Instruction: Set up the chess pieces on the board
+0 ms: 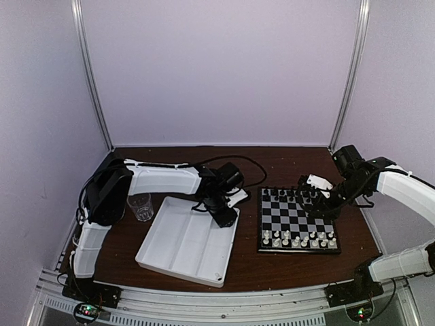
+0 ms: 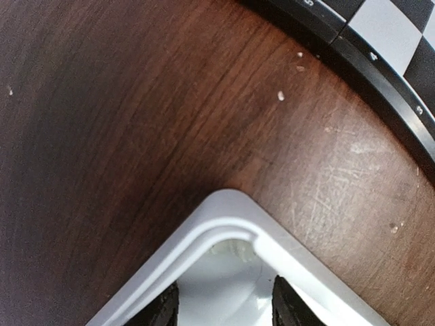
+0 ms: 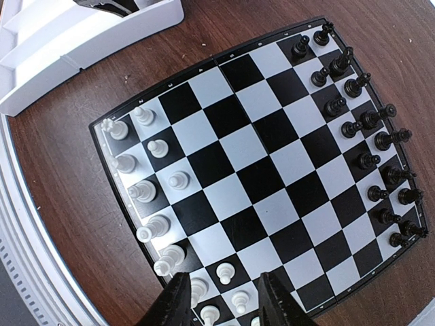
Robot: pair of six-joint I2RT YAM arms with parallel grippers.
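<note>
The chessboard (image 1: 289, 217) carries black pieces (image 3: 383, 139) along its far side and white pieces (image 3: 153, 228) along its near side, some squares partly hidden under my right arm in the top view. My left gripper is over the far corner of the white tray (image 1: 170, 241), its fingers apart with no piece visible between them. A small pale translucent shape lies in that tray corner, too unclear to name. My right gripper hangs above the board near white pieces, fingers apart with nothing seen held between them.
A clear glass (image 1: 141, 208) stands left of the tray, beside the left arm. Bare wooden table (image 1: 248, 268) shows between tray and board and along the front. Walls enclose the table at back and sides.
</note>
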